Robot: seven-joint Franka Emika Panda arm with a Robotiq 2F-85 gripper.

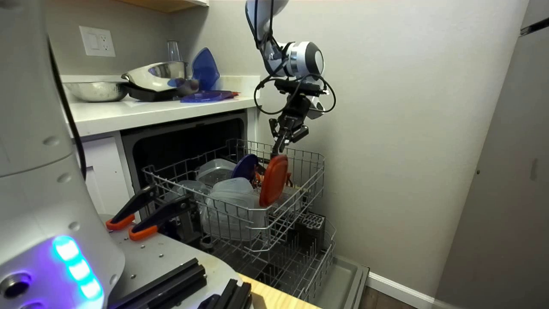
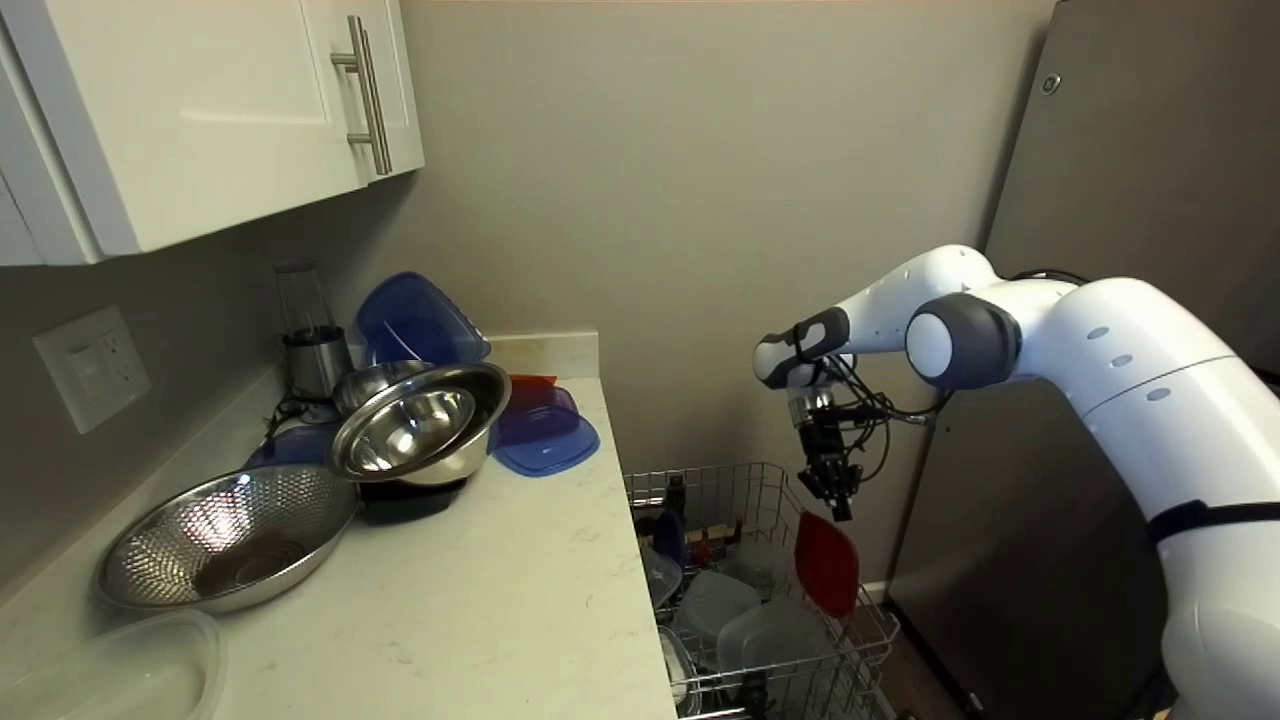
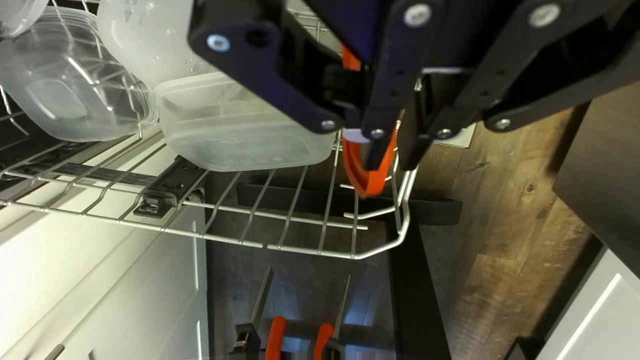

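Note:
A red lid point(image 1: 274, 181) hangs upright from my gripper point(image 1: 278, 151), which is shut on its upper edge. In the second exterior view the red lid point(image 2: 827, 565) is at the right side of the dishwasher's upper rack, below the gripper point(image 2: 842, 514). Seen from the wrist, the lid point(image 3: 366, 177) shows edge-on as an orange-red strip between the fingers of my gripper. The upper rack point(image 3: 311, 250) is pulled out beneath it. Whether the lid's lower edge touches the rack I cannot tell.
Clear plastic containers point(image 1: 230, 206) and a dark blue lid point(image 1: 245, 167) fill the rack beside the red lid. Metal bowls point(image 2: 422, 420), a colander point(image 2: 228, 534) and blue lids point(image 2: 548, 446) occupy the counter, whose front part is clear. A wall stands behind the rack.

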